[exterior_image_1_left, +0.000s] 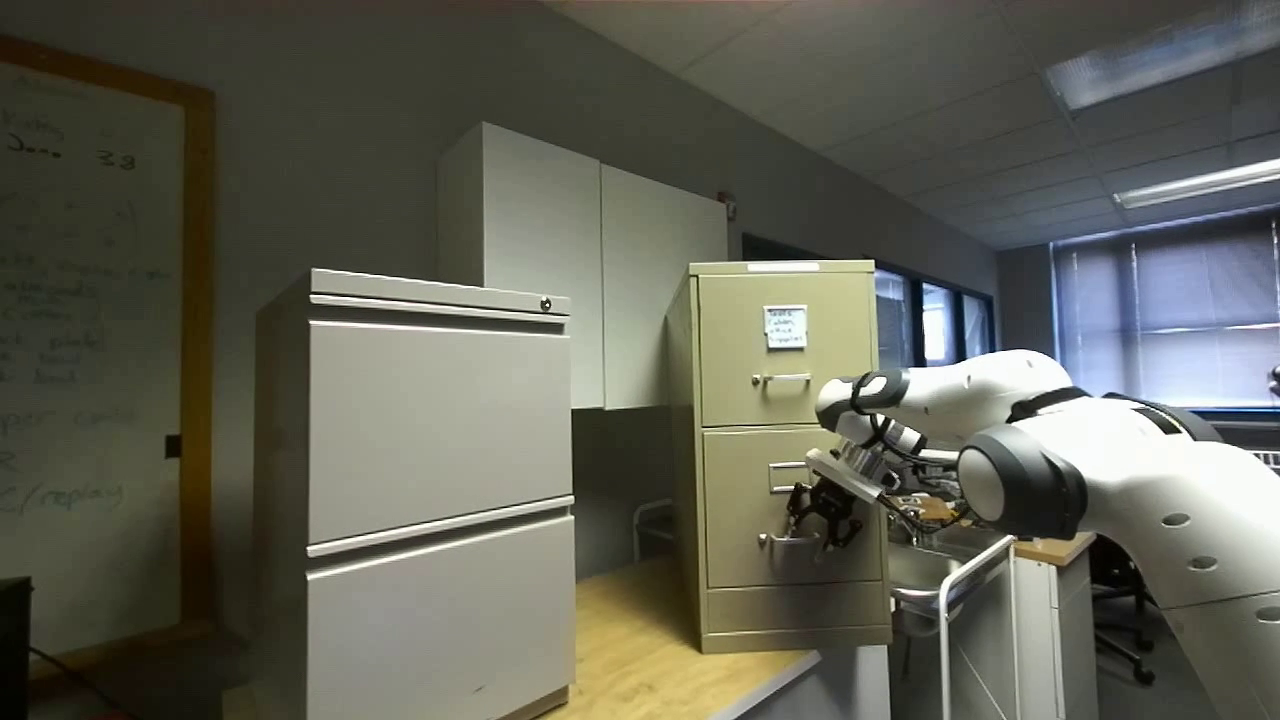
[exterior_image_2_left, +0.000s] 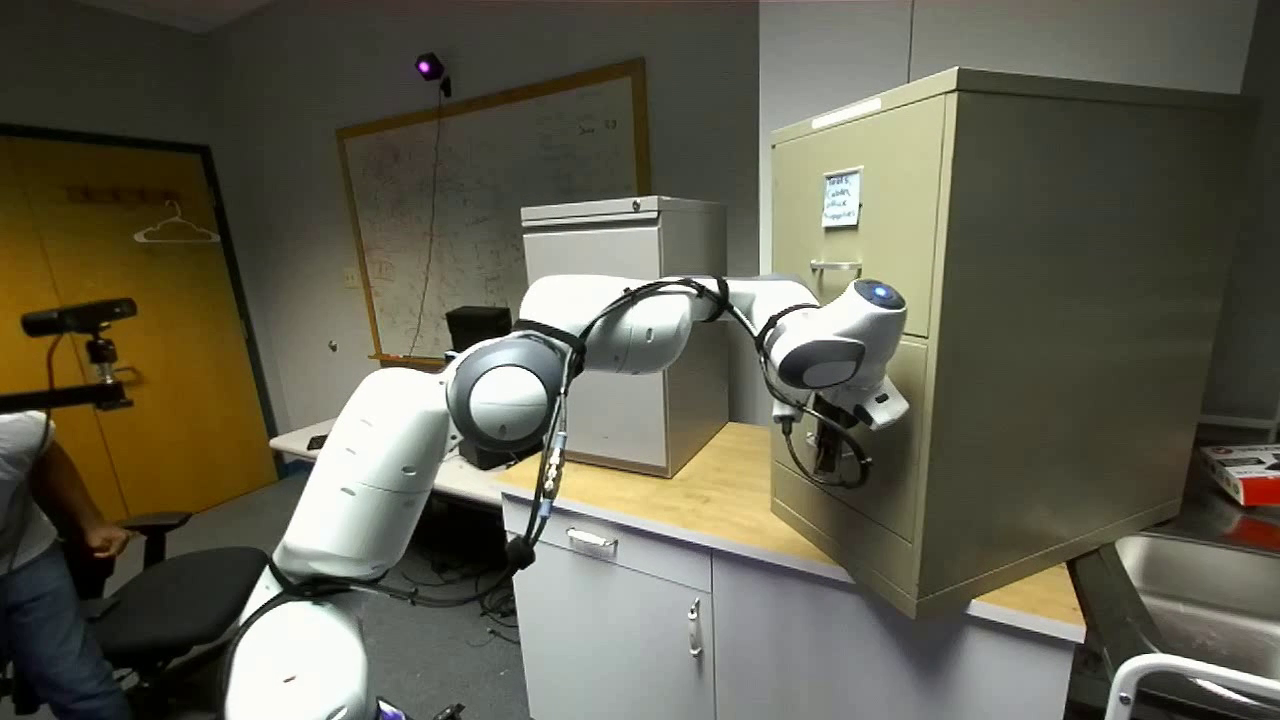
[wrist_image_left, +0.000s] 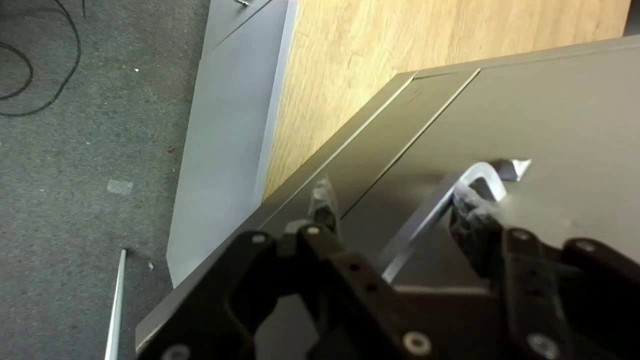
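A tan filing cabinet (exterior_image_1_left: 750, 504) stands on the wooden counter, its drawers closed. The lower drawer's silver handle (wrist_image_left: 414, 237) runs between the two fingers of my gripper in the wrist view. The fingers are apart: the right-hand fingertip (wrist_image_left: 471, 210) is at the handle's bent end, touching or very near it, while a gap separates the other fingertip (wrist_image_left: 324, 195) from the bar. From exterior view 1, my gripper (exterior_image_1_left: 809, 540) is tilted down in front of this handle. My wrist mostly hides the gripper in exterior view 2.
A grey filing cabinet (exterior_image_1_left: 438, 432) stands to the left on the counter (exterior_image_2_left: 744, 486). The upper drawer has its own handle (exterior_image_1_left: 786, 378). By the tan cabinet are a sink (exterior_image_2_left: 1212, 600) and a white rail (exterior_image_1_left: 978, 576). Open floor (wrist_image_left: 78, 180) lies in front of the counter.
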